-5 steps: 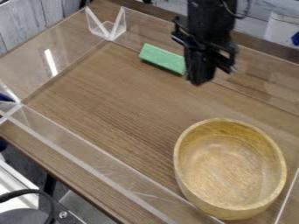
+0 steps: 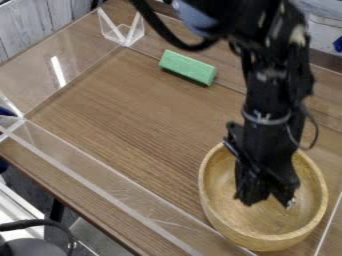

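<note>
My black gripper (image 2: 254,176) hangs low over a round yellow bowl (image 2: 281,230) at the lower right, its tip inside or just above the bowl's rear half and hiding part of it. It looks shut, with nothing visible held between its fingers. A green block (image 2: 187,67) lies on the wooden table (image 2: 107,120) at the upper middle, well away from the gripper.
A clear plastic holder (image 2: 123,28) stands at the back left. Transparent strips edge the table, and a black cable (image 2: 40,228) lies at the lower left. The middle and left of the table are otherwise clear.
My gripper has come down and toward the viewer, from beside the green block to over the bowl. The block and bowl have not visibly moved.
</note>
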